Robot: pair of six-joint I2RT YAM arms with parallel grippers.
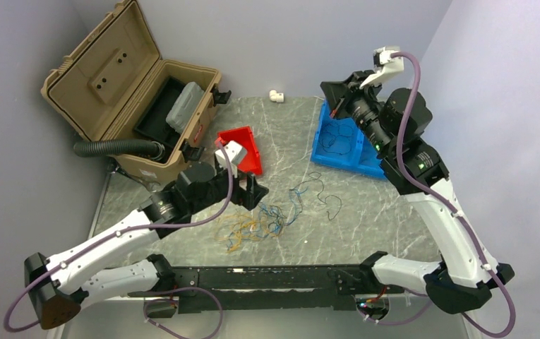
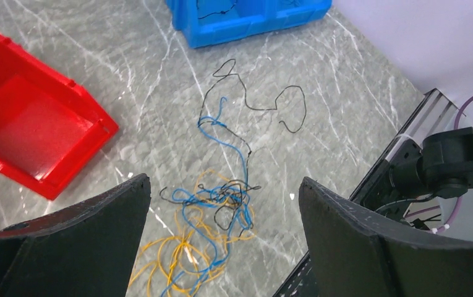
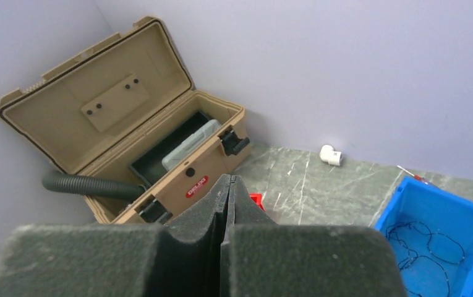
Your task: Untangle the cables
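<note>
Blue, black and yellow cables lie knotted together on the grey table. In the left wrist view the blue cable (image 2: 229, 143) runs up from the knot, with the black cable (image 2: 259, 109) curling away past its end. Loops of yellow cable (image 2: 167, 249) spread toward the bottom edge. My left gripper is above the tangle, fingers wide apart with nothing between them. High over the blue bin is my right gripper (image 1: 332, 113); in the right wrist view its fingertips (image 3: 222, 195) meet, holding nothing. The blue and black cables lie on the table, well away from it.
A blue divided bin (image 3: 407, 223) holds a loose black cable (image 3: 428, 234) in one compartment. Left of it sits an empty red bin (image 2: 36, 111). An open tan case (image 1: 189, 131) and a white pipe elbow (image 1: 276, 97) are at the back.
</note>
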